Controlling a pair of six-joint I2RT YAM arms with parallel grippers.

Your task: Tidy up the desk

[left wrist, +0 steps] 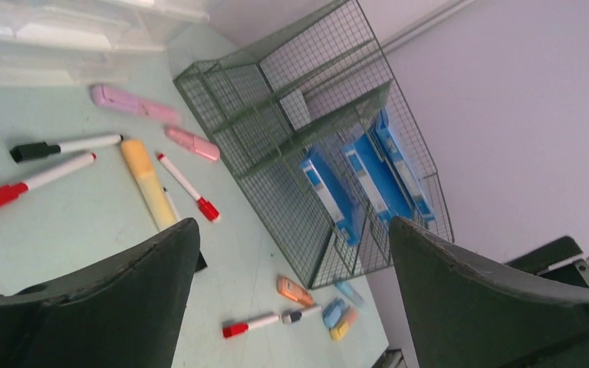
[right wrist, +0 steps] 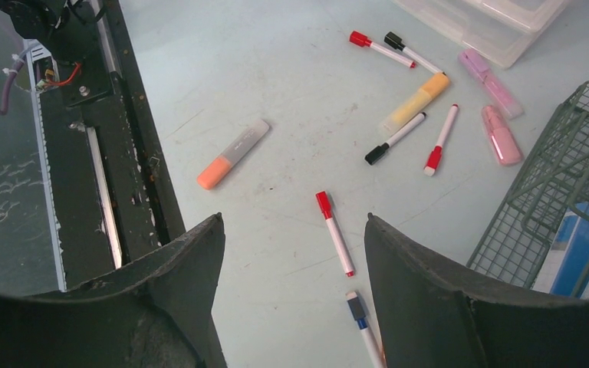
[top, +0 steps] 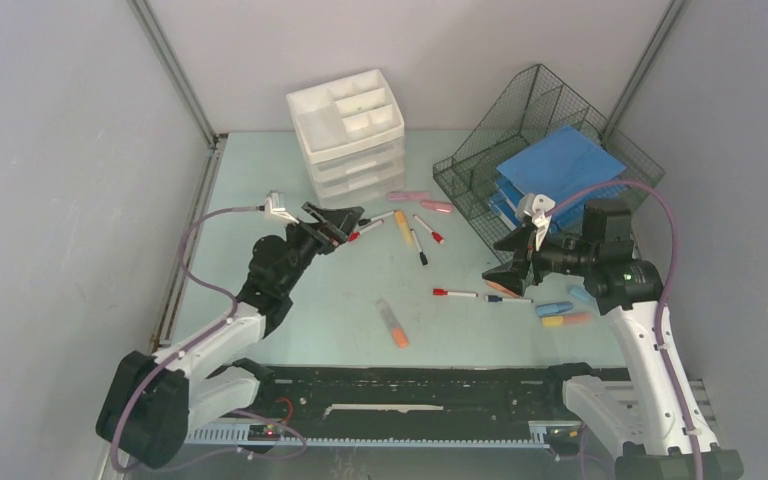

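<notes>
Markers and highlighters lie loose on the desk: a red marker point(top: 454, 292), an orange highlighter point(top: 392, 324), a yellow highlighter point(left wrist: 147, 180), pink highlighters point(right wrist: 500, 135) and blue, orange and black ones. My left gripper point(top: 336, 222) is open above the markers near the desk's middle, nothing between its fingers. My right gripper point(top: 508, 262) hangs over the right side beside the wire rack point(top: 470, 180), its fingers apart and empty, above a blue-capped marker point(right wrist: 360, 318). A white drawer organizer point(top: 340, 150) stands at the back.
Blue folders point(top: 556, 170) sit in the rack at the back right. The desk's left side is clear. Walls enclose both sides, and a dark rail point(top: 400, 380) runs along the front edge.
</notes>
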